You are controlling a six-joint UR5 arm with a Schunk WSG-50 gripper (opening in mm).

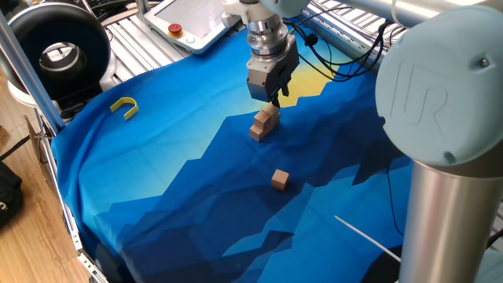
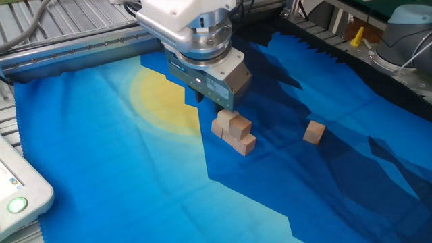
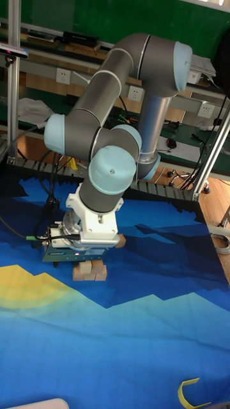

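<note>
Small wooden cubes form a low stack (image 1: 258,132) near the middle of the blue cloth. Two cubes sit side by side on its upper layer: a paler one (image 2: 227,119) and a browner one (image 2: 241,127). My gripper (image 2: 208,102) points down right by the stack, with its fingers apart and bare cloth showing between them. One finger is close beside the paler upper cube; whether it touches cannot be told. A single cube (image 1: 280,180) lies apart on the dark part of the cloth.
A yellow curved strip (image 1: 124,106) lies at the cloth's far-left side in exterior view 1. The teach pendant (image 1: 187,22) rests beyond the cloth edge. A thin white stick (image 1: 366,238) is near the arm's column. Much of the cloth (image 1: 181,141) is free.
</note>
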